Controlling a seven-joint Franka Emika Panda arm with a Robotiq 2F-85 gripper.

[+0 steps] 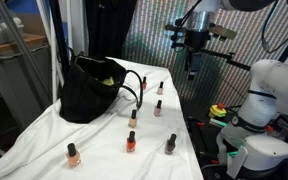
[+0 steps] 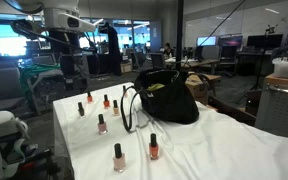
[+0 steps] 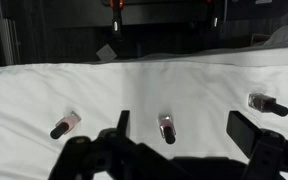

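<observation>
My gripper is open, its dark fingers wide apart at the lower edge of the wrist view. Between them in that view, but lower down on the white cloth, a small bottle with a black cap appears. No contact with it shows. Another such bottle is to the left and a third to the right. Exterior view 1 has the gripper high above the table's edge. Several nail-polish-like bottles stand scattered there, including a peach one, a red one and a dark one.
A black fabric bag stands open on the cloth, something yellowish inside, its strap looping towards the bottles. Much of the white cloth in front of the bag is bare. Beyond the table edge, the robot's base stands close by.
</observation>
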